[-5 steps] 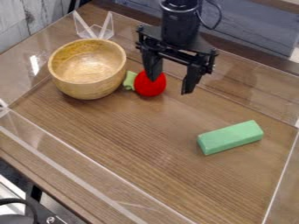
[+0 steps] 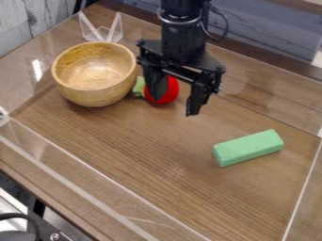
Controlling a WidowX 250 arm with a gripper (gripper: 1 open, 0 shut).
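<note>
My black gripper (image 2: 171,92) hangs over the middle of the table, its fingers apart, the left one in front of a red round object (image 2: 163,91) with a green leafy part at its left and the other to the right of it. The near parts of the gripper partly cover the red object; whether the fingers touch it, I cannot tell.
A tan bowl (image 2: 90,77) stands on the left, close to the red object. A mint-green block (image 2: 247,147) lies at the right. The front and centre of the wooden table (image 2: 138,179) are clear. A pale wall edges the table at the upper left, a grey one at the back.
The gripper has moved down and slightly toward the camera and left, over the red object. The bowl, red object and green block stay where they were.
</note>
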